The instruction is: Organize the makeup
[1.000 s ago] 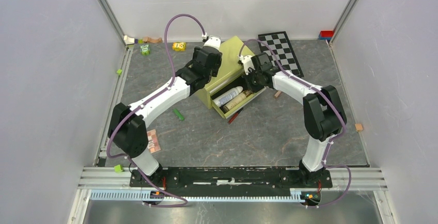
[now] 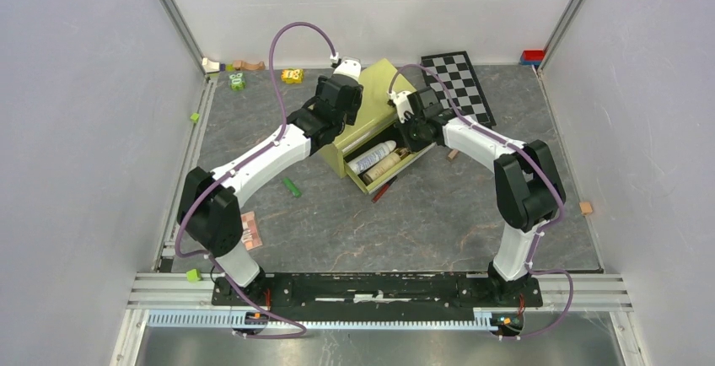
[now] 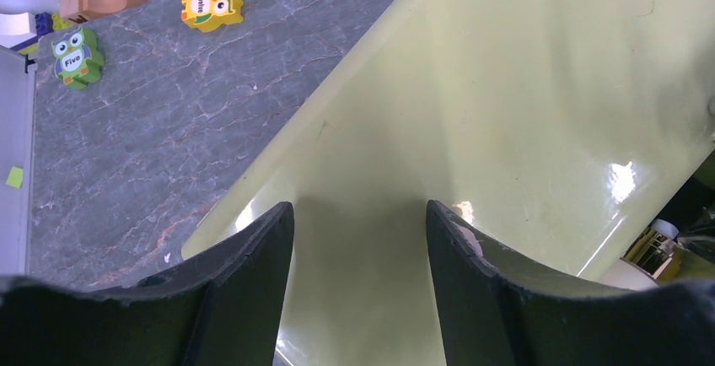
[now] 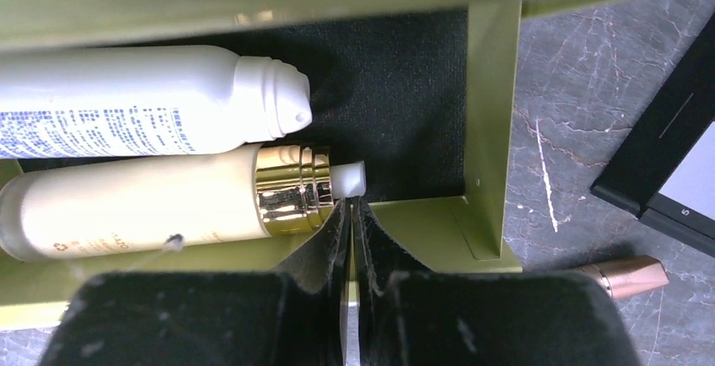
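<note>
A green box (image 2: 379, 88) stands mid-table with its drawer (image 4: 489, 113) out. In the drawer lie a white spray bottle (image 4: 118, 96) and a cream bottle with gold cap (image 4: 143, 201). My left gripper is at the box's top (image 3: 540, 71); whether anything is between its fingers is unclear. My right gripper is at the drawer's front edge beside the gold cap, its fingertips together; what they grip is hidden.
A pink lipstick (image 4: 632, 277) and dark pencils (image 2: 384, 189) lie outside the drawer. Toy blocks (image 3: 211, 3) are at the back left, a checkerboard (image 2: 459, 79) behind right. The front table is mostly clear.
</note>
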